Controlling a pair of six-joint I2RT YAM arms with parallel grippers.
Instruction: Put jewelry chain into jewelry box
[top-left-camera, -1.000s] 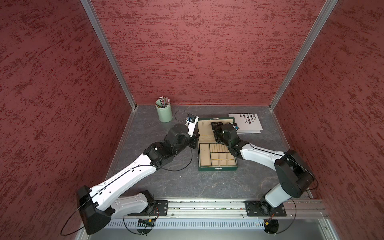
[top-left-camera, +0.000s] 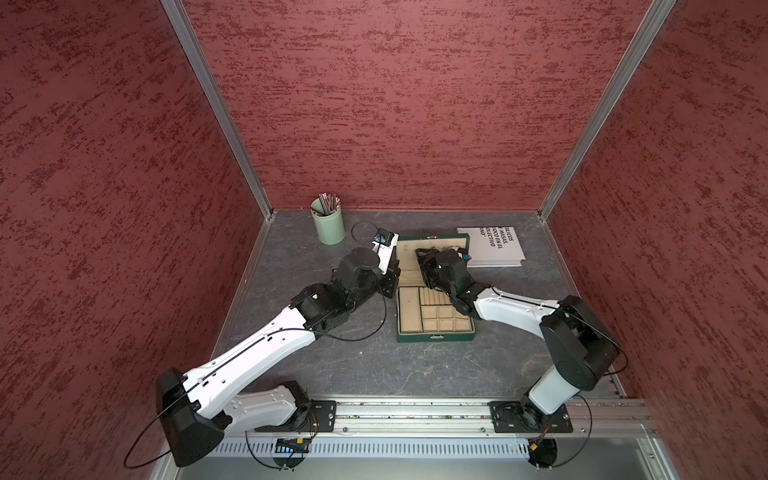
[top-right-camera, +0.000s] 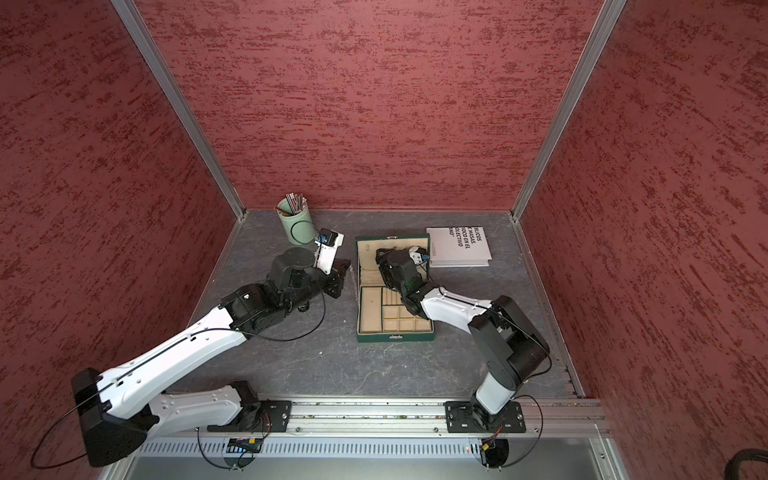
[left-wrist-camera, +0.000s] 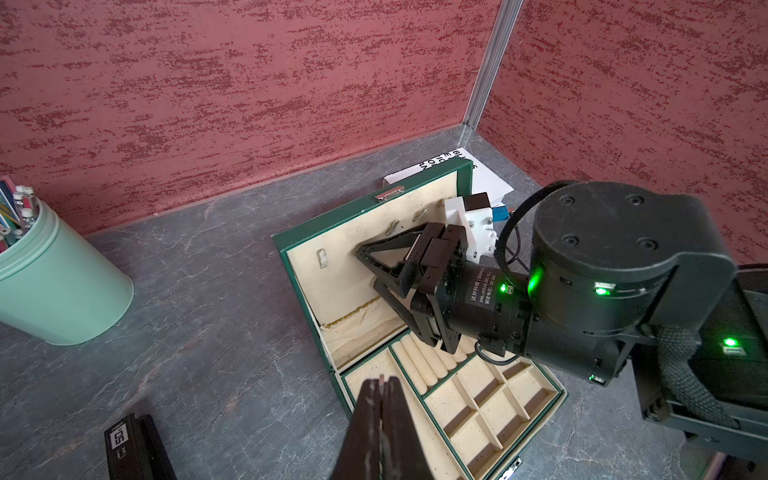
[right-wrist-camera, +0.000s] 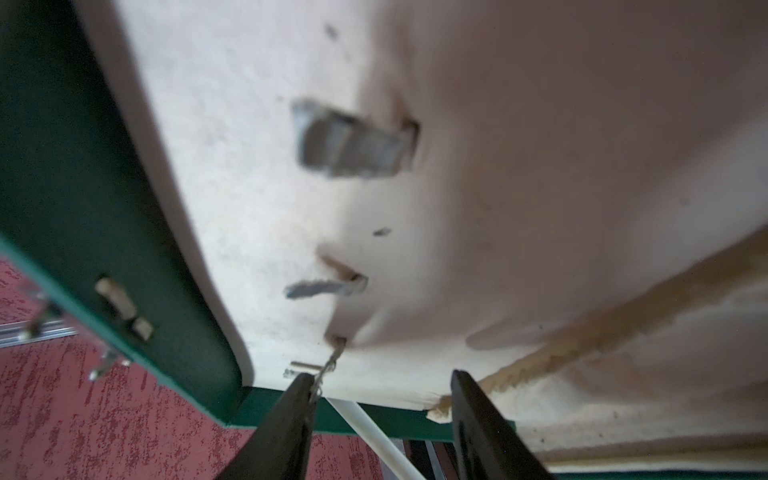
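The jewelry box (left-wrist-camera: 288, 240) is open, with a green outside and cream lining; its lid lies back toward the rear. My left gripper is shut above its left edge, with nothing clear between the fingers. Inside the lid, my right gripper has its fingers (right-wrist-camera: 472, 416) apart, and no object shows in the gap. By its left finger a thin twisted strand (right-wrist-camera: 322, 373) runs up to the lid lining; whether this is the chain or a lining loop I cannot tell. The chain is not clearly made out elsewhere.
A green cup (top-left-camera: 329, 228) of pencils stands at the back left, and a white book (top-left-camera: 494, 246) lies behind the box on the right. A small black object (left-wrist-camera: 132, 448) rests on the table to the left. The table's front is clear.
My right gripper has moved slightly left, farther over the box lid. The left arm has shifted slightly to the right. The box, cup and book have stayed put.
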